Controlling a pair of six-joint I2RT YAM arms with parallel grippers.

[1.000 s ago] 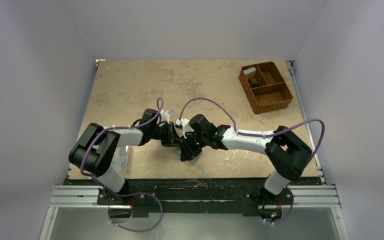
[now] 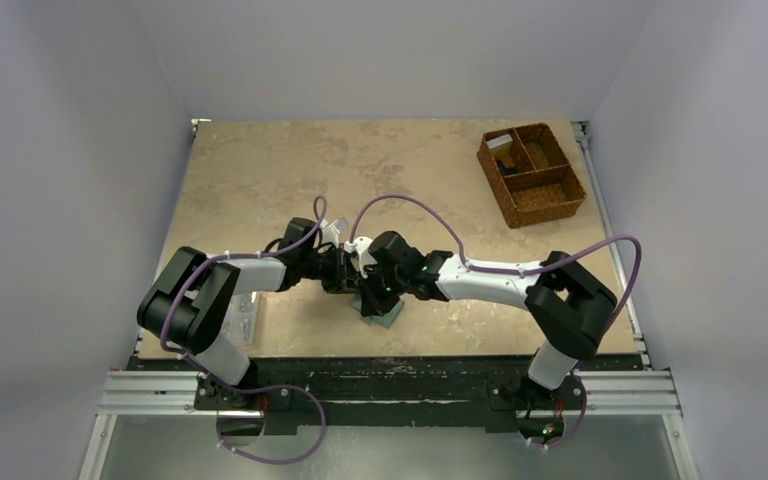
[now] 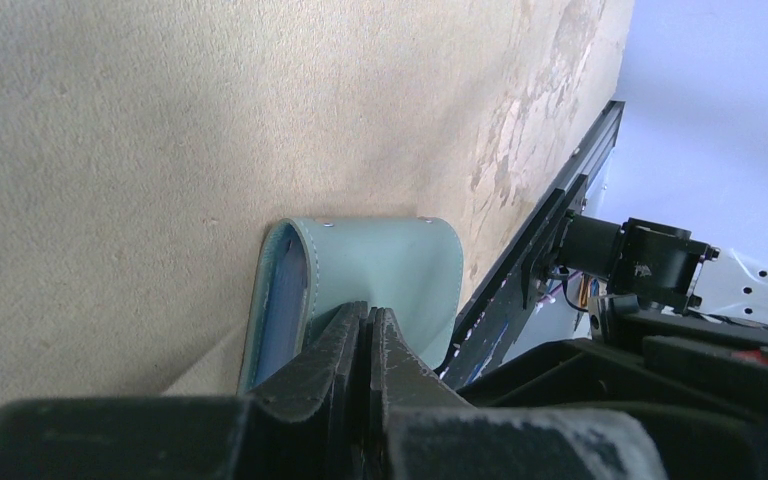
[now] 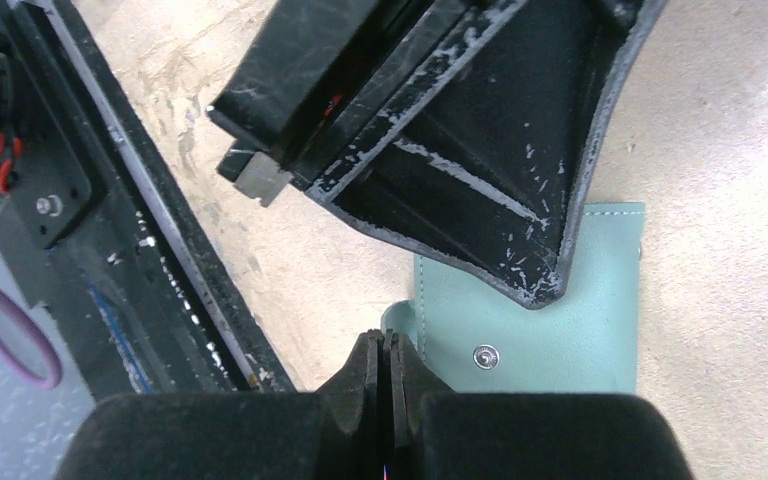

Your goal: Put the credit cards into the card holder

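Observation:
The card holder is a teal wallet (image 3: pixel 388 262) with stitched edges, resting on the table at centre front. In the left wrist view one side gapes, and a bluish inner layer shows inside. My left gripper is shut on the card holder, though the pinched part is hidden behind its fingertips. From the right wrist view, a black left finger (image 4: pixel 490 215) covers part of the wallet's snap-button face (image 4: pixel 550 325). My right gripper is shut beside the wallet's curled side edge, with nothing visible between its fingers. No separate credit card is clearly visible.
A wicker basket (image 2: pixel 511 205) with compartments stands at the back right, a white item (image 2: pixel 499 143) in one of them. At the front left lies a clear tray (image 2: pixel 241 318), partly behind the left arm. Both grippers are close together; the table behind them is bare.
The right gripper has shifted slightly left, toward the left one. The left arm stays where it was.

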